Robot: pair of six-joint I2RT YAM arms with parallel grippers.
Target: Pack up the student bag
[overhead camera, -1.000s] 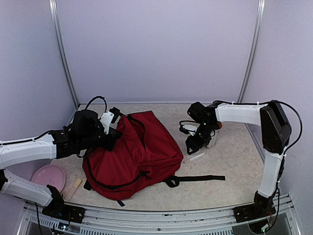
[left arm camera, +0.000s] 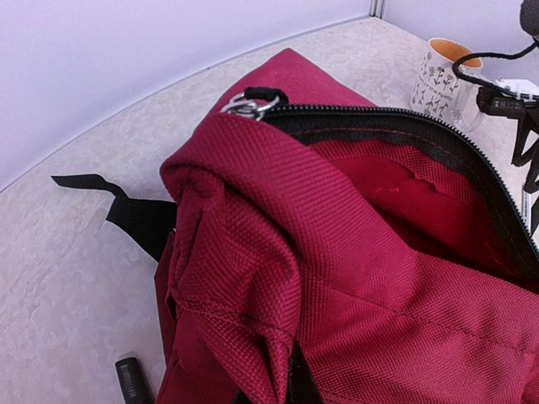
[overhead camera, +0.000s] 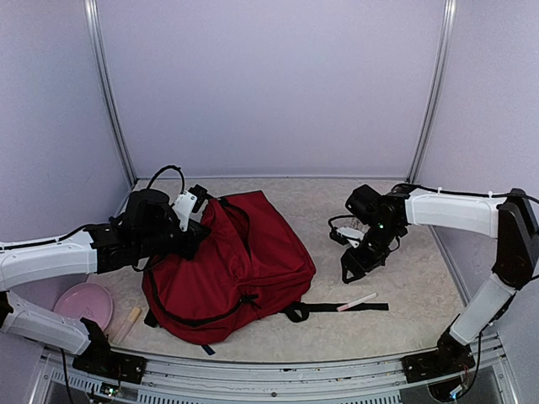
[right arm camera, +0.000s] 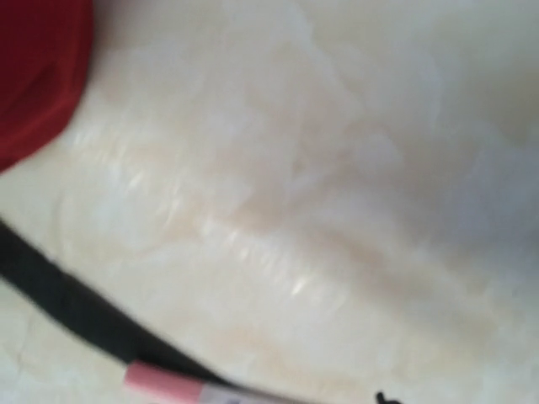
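Observation:
The red backpack [overhead camera: 261,290] lies on the table with its zipped mouth partly open. At its upper left side, my left gripper [overhead camera: 199,236] is shut on a fold of the fabric. In the left wrist view, the pinched red cloth [left arm camera: 274,337] runs down between the dark fingers. To the bag's right, my right gripper [overhead camera: 352,271] stands open, low over the table and holding nothing. A thin pale pen [overhead camera: 357,302] rests on the black strap [overhead camera: 370,306]; its pink end [right arm camera: 164,382] shows in the right wrist view.
A patterned cup [left arm camera: 438,80] stands beyond the bag in the left wrist view; my right arm hides it from above. A pink plate [overhead camera: 86,305] and a pale yellow stick [overhead camera: 126,324] lie at the left. The front right table area is clear.
The pen has shifted right and nearer, onto the strap. My right gripper has moved right and slightly nearer, away from the bag. My left arm and the backpack have stayed still.

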